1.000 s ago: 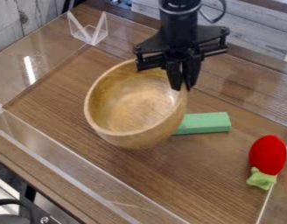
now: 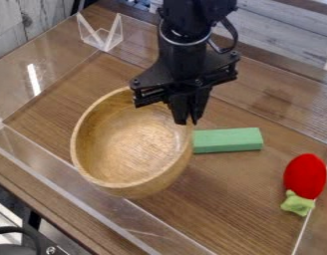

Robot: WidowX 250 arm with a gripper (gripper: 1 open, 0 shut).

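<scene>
A large tan bowl (image 2: 129, 149) is held tilted above the wooden table by the gripper, left of centre in the camera view. The black gripper (image 2: 175, 100) hangs over the bowl's upper right rim, its fingers reaching down at that rim and gripping it. A green block (image 2: 227, 140) lies to the right of the bowl, partly behind it.
A red object with a light green end (image 2: 305, 181) lies at the right edge. A clear angular object (image 2: 100, 28) stands at the back left. The table (image 2: 226, 214) is bare at the front right and at the middle left.
The arm has come forward, toward the bottom left of the view, and the bowl has moved the same way, with more of the green block's surroundings uncovered.
</scene>
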